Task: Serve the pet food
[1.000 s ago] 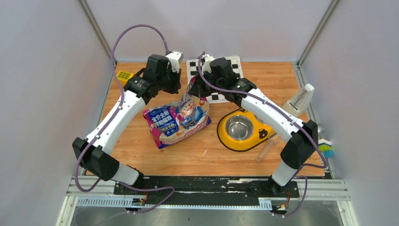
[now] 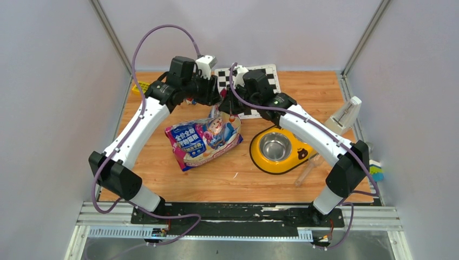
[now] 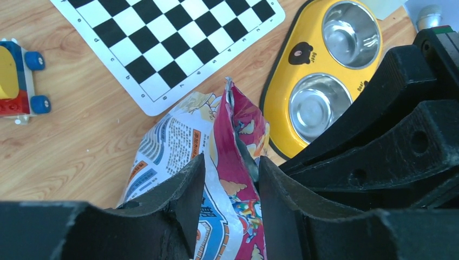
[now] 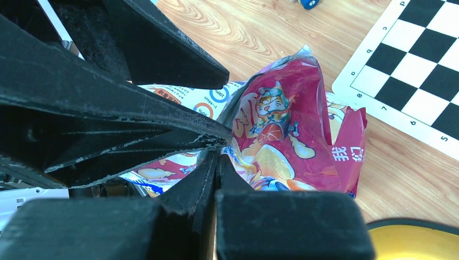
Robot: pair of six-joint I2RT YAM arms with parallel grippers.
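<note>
The pet food bag (image 2: 203,138) lies on the table, its crimped top edge raised toward my two grippers. In the left wrist view, that pink top (image 3: 230,141) passes between the separated fingers of my left gripper, which is open. My right gripper is shut at the bag's edge, with the thin film seeming to run into its tips; the left gripper's fingers (image 4: 178,59) partly cover this spot. A yellow feeder with two steel bowls (image 2: 275,147) sits right of the bag; both bowls look empty in the left wrist view.
A black-and-white checkerboard (image 2: 268,76) lies at the back. A toy car (image 3: 19,81) is at the back left. A pale scoop-like tool (image 2: 344,116) lies partly beneath the right arm. Bare table remains at the front.
My left gripper has moved right, reaching the bag's top edge beside the right gripper. The right arm and the bag have hardly moved.
</note>
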